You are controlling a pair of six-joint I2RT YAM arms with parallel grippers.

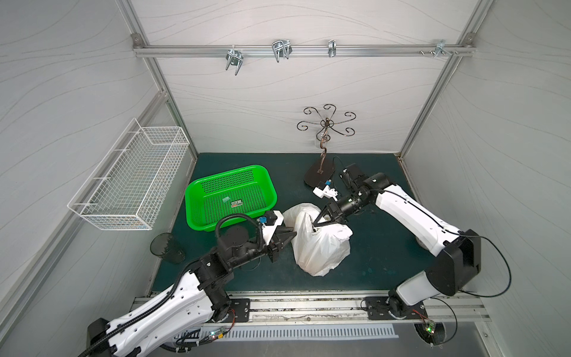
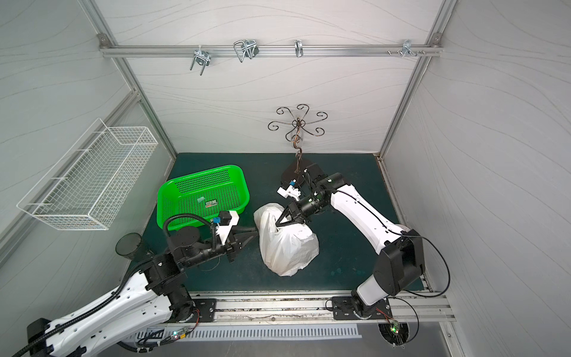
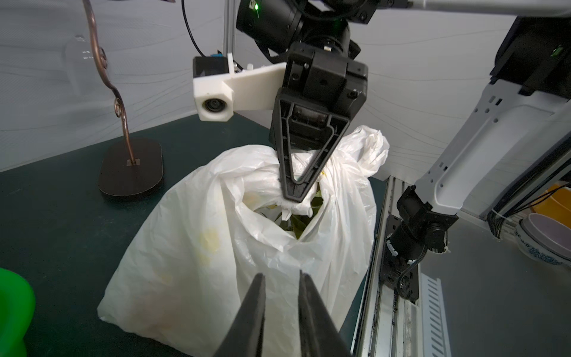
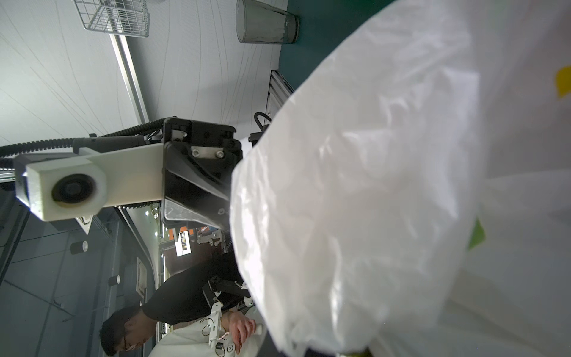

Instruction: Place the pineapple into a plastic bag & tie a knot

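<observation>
The white plastic bag [image 1: 321, 250] stands bulging on the table, its top gathered and twisted towards one side. Through a gap in the film, green pineapple leaves [image 3: 301, 223] show in the left wrist view; the fruit's body is hidden. At the bag's top, my right gripper is shut, fingers pointing down into bunched film. Whether film is pinched between them is hidden. Bag plastic fills much of the right wrist view. To the bag's left, my left gripper is part open, its narrow gap empty, with the bag just beyond its tips.
A green basket [image 1: 196, 205] lies behind the left arm. The lamp-like metal stand [image 1: 319, 171] rises behind the right gripper. A dark glass [image 1: 167, 247] is at the left edge, below a white wire rack [image 1: 142, 178]. The table right of the bag is clear except for a pale object at its right edge, mostly hidden behind the right arm.
</observation>
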